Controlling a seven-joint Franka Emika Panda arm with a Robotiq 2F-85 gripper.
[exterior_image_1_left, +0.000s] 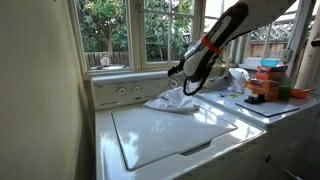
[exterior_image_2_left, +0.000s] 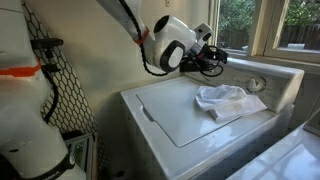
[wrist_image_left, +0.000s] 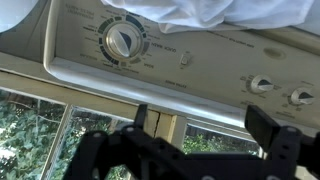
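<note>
A white cloth (exterior_image_1_left: 172, 102) lies crumpled on the back of the white washer lid (exterior_image_1_left: 165, 132), close to the control panel. In exterior view 2 the cloth (exterior_image_2_left: 228, 102) is spread near the panel's foot. My gripper stands open, its two dark fingers wide apart with nothing between them. Exterior view 2 shows the gripper (exterior_image_2_left: 210, 62) up in the air above the cloth and apart from it. At the top of the wrist view, part of the cloth (wrist_image_left: 225, 10) shows beyond the panel.
A large dial (wrist_image_left: 124, 40) and smaller knobs (wrist_image_left: 261, 83) sit on the control panel. Windows (exterior_image_1_left: 106, 30) rise behind the washer. To the right, a second white machine carries an orange and blue pile of items (exterior_image_1_left: 268, 80). Most of the lid's front is bare.
</note>
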